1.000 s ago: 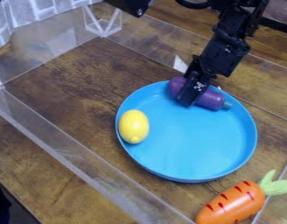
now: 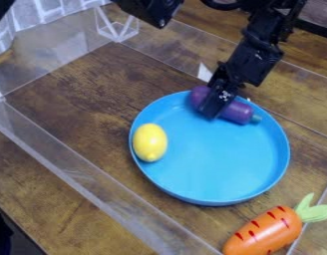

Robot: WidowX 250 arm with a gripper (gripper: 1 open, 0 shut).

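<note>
My black gripper [image 2: 217, 92] reaches down from the top of the view to a purple eggplant-like toy [image 2: 235, 111] at the back of a blue plate [image 2: 213, 159]. Its fingers are on the toy's left part, shut on it, though the dark fingertips partly blend into it. A yellow oval object [image 2: 149, 142] sits on the plate's left side.
An orange toy carrot [image 2: 262, 231] lies beyond the plate at the bottom right. The wooden surface [image 2: 87, 85] is clear to the left. Clear plastic walls run along the back and lower left.
My gripper has shifted very slightly left with the eggplant toy, the plate and the yellow object; the carrot stays where it was.
</note>
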